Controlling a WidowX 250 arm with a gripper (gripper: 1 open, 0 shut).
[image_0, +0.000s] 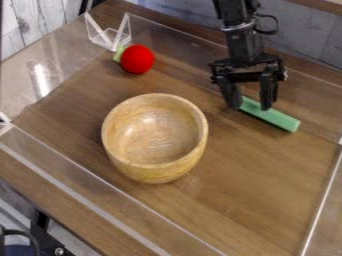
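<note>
My black gripper (249, 90) reaches down from the top over a green bar (274, 116) lying on the wooden table at the right. Its fingers are around or just above the bar's upper-left end; whether they grip it is unclear. A wooden bowl (155, 138) stands at centre left, apart from the gripper. A red ball (136, 59) sits at the upper left, with a small green piece partly behind it.
A clear plastic holder (110, 31) stands at the back left. The table (214, 210) is clear at the front and far left. Edges run along the back, left and right.
</note>
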